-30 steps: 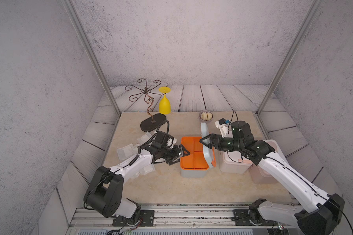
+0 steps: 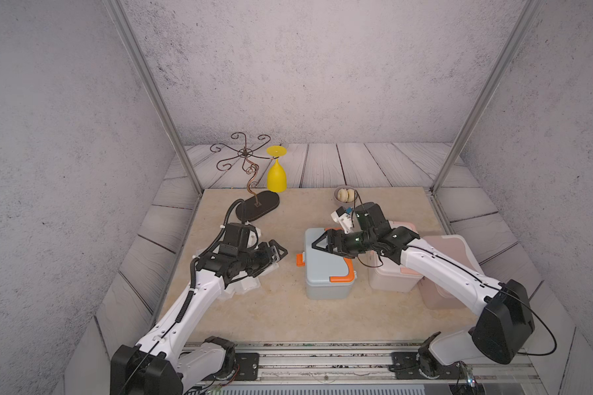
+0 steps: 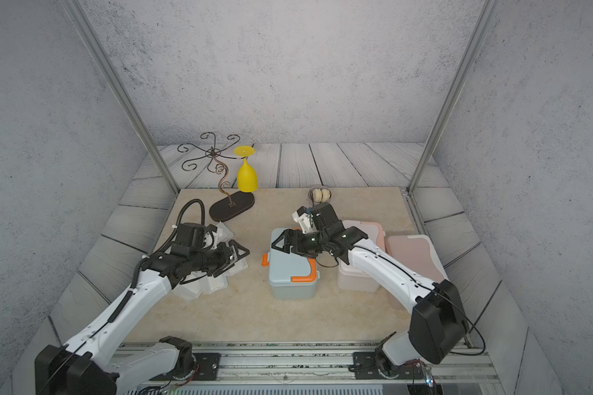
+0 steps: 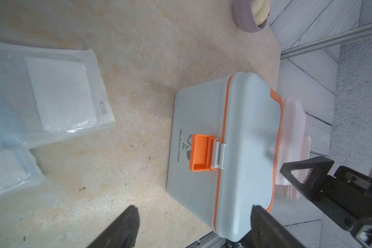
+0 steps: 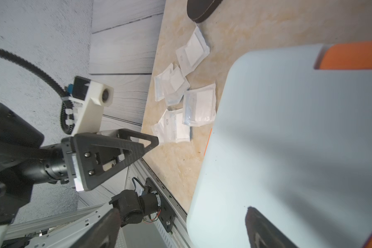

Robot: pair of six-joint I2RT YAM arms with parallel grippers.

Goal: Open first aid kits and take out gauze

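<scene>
A light blue first aid kit (image 2: 326,283) stands mid-table with its lid down and its orange latch (image 4: 202,153) flipped outward on the left side. My open right gripper (image 2: 324,241) is over the lid, nothing between its fingers. My left gripper (image 2: 274,252) hangs open left of the kit, above several white gauze packets (image 5: 198,105) lying on the left of the table.
Two pink boxes (image 3: 355,276) stand to the right. A small bowl (image 2: 340,195) sits at the back. A dark-based metal stand (image 3: 220,212) with a yellow goblet (image 3: 247,177) is at the back left. The front strip of table is clear.
The kit's lid has swung down leftward over its orange compartments, with my right gripper moving left along with it. My left gripper has drawn back leftward from the kit.
</scene>
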